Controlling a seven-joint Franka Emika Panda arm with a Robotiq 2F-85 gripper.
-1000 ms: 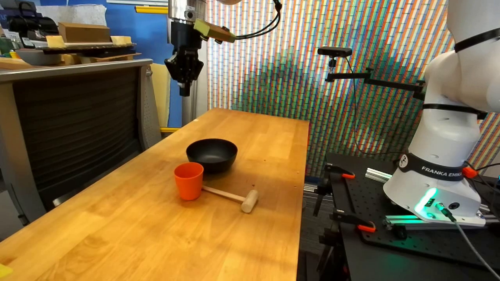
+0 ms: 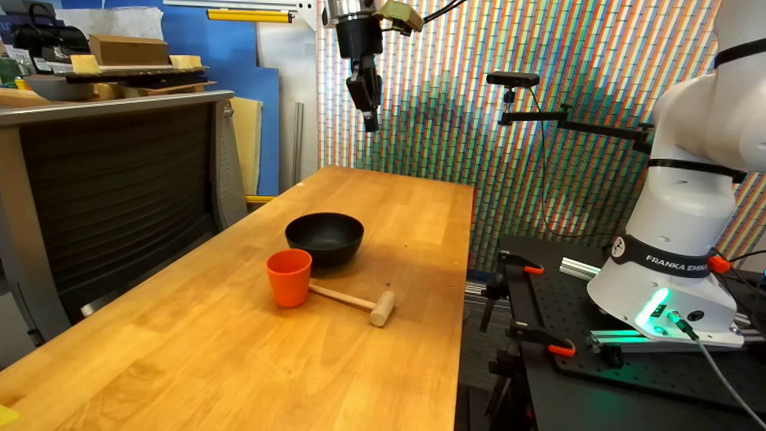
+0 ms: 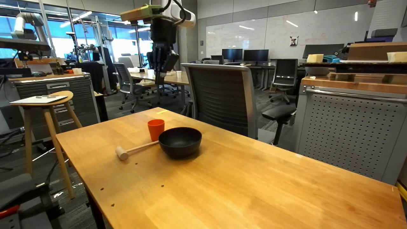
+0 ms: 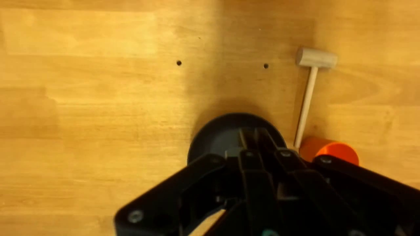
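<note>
High over the table, well clear of everything on it, my gripper (image 2: pixel 371 126) is shut. Its fingertips sit close together in the wrist view, dark and blurred, and I cannot make out any object between them. A black bowl (image 2: pixel 324 239) rests upright on the wood; the fingers (image 4: pixel 247 138) cover part of it in the wrist view. Close beside the bowl stands an orange cup (image 3: pixel 156 129), upright. A wooden mallet (image 4: pixel 309 94) lies flat, its handle end next to the cup and bowl, its head (image 2: pixel 382 309) towards the robot's side.
The wooden table (image 3: pixel 267 183) is bare apart from these things, with wide free room around them. An office chair (image 3: pixel 223 101) stands against one long edge. A camera on a bracket (image 2: pixel 513 79) juts out beyond the table near the robot base.
In exterior view 1 my gripper has swung to the right and slightly up, and now appears turned and tilted. The bowl, cup and mallet have stayed where they were.
</note>
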